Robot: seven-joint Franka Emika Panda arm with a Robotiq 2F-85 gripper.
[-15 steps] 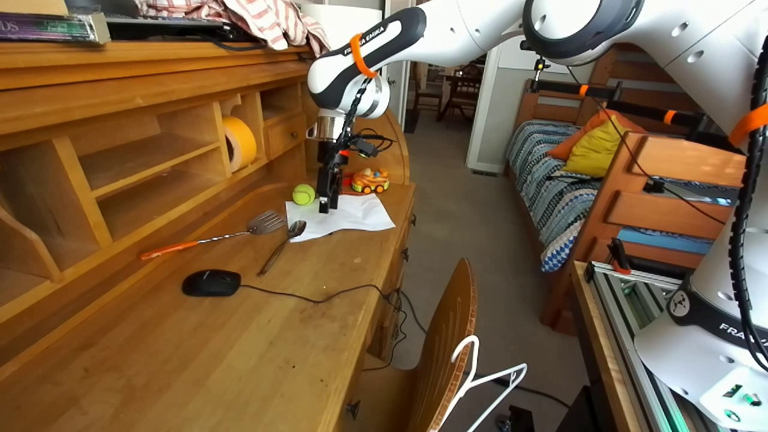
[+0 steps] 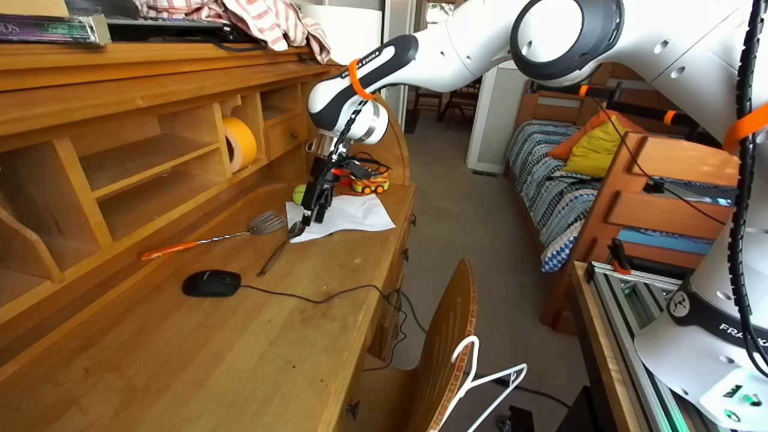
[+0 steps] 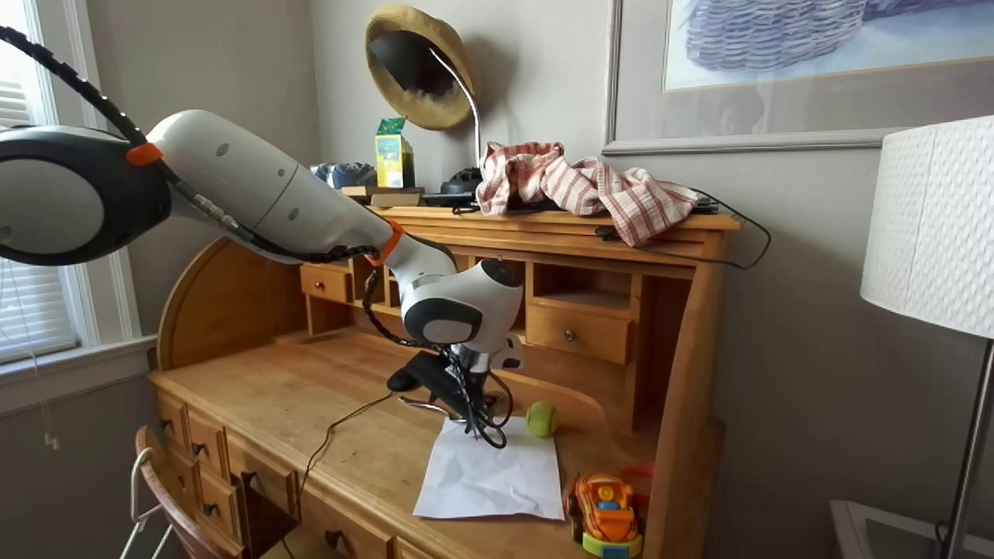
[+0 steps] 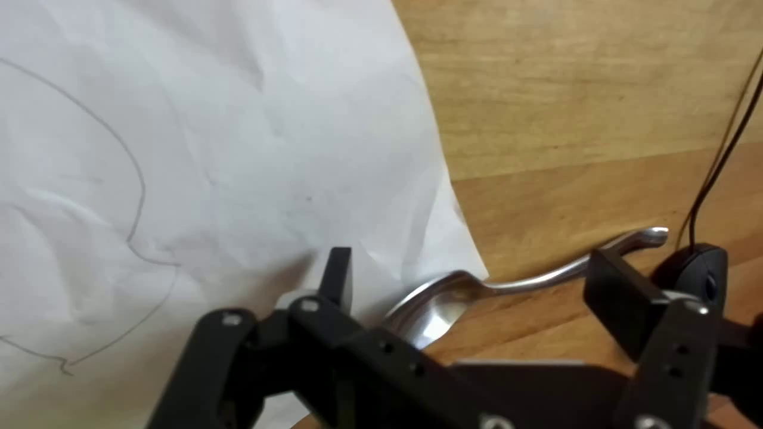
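My gripper is open, its two dark fingers wide apart with nothing held between them. In the wrist view, a metal spoon [image 4: 533, 283] lies across the gap, its bowl by the paper's corner and its handle reaching toward the right finger. The white paper [image 4: 286, 143] is creased and carries a thin pencil line. Exterior view 1 has the gripper [image 2: 311, 219] tilted low over the paper's left edge, close to the spoon [image 2: 279, 248]. The exact height of the fingertips above the desk cannot be told.
A slotted spatula [image 2: 266, 222] and a corded black mouse [image 2: 210, 283] lie left of the spoon. A tennis ball [image 3: 541, 418] and an orange toy car [image 3: 606, 511] stand near the paper [image 3: 494, 480]. The desk's front left [image 2: 180, 367] is clear.
Over the last second my gripper has moved left and slightly down toward the spoon, tilting from upright. It now partly covers the tennis ball in exterior view 1. The spoon has not visibly moved.
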